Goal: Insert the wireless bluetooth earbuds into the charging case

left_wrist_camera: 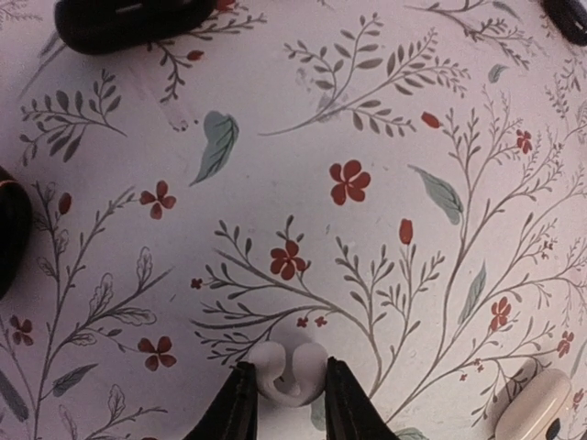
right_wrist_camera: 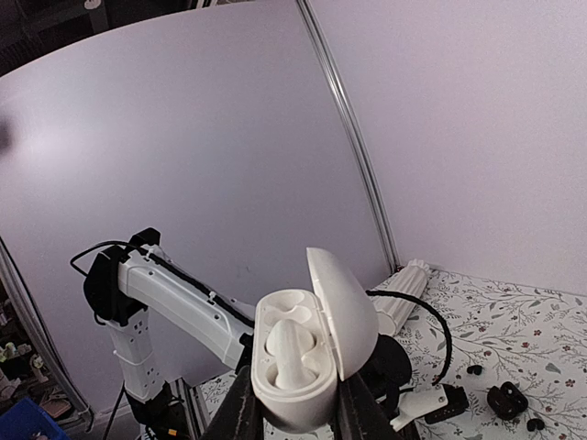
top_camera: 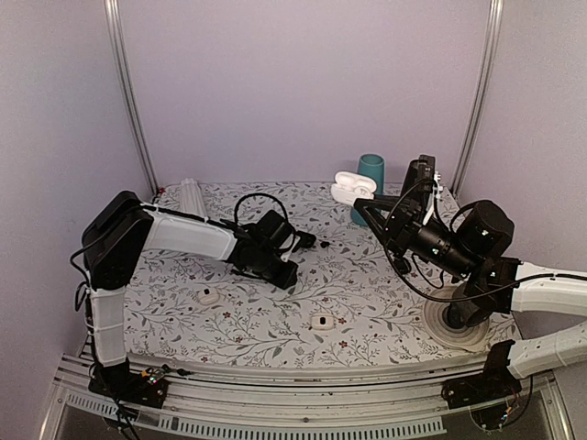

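Observation:
The white charging case (top_camera: 352, 188) is up in the air at the right, its lid (right_wrist_camera: 341, 312) raised. My right gripper is shut on the lower end of the case, whose inside (right_wrist_camera: 292, 339) faces the right wrist camera with a pale raised shape in the middle. In the left wrist view, a small white earbud (left_wrist_camera: 307, 371) sits between the fingertips of my left gripper, one finger close against each side. Whether they press on it, I cannot tell. In the top view the left gripper (top_camera: 292, 277) is low over the patterned table, largely hiding the earbud.
Two pale oval pieces, one on the left (top_camera: 209, 297) and one nearer the middle (top_camera: 321, 323), lie on the table. A small dark box (top_camera: 306, 239) is behind the left gripper. A teal cup (top_camera: 371, 170) stands at the back right. The front middle has free room.

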